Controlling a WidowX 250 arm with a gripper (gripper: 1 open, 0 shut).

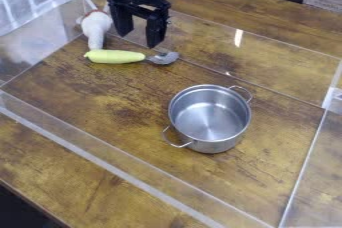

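Note:
My black gripper (138, 27) hangs at the top centre, above and behind a pale yellow-green elongated object (114, 57); whether it is open or shut is too small to tell. A silver spoon-like piece (163, 58) lies at the right end of that object. A white object (96, 27) with a rounded top stands to the left of the gripper. A steel pot (209, 119) with two handles sits on the wooden table at centre right.
Clear low walls border the wooden surface (94, 132) at left, front and right. A dark slot lies at the back right edge. The front left and back right areas are clear.

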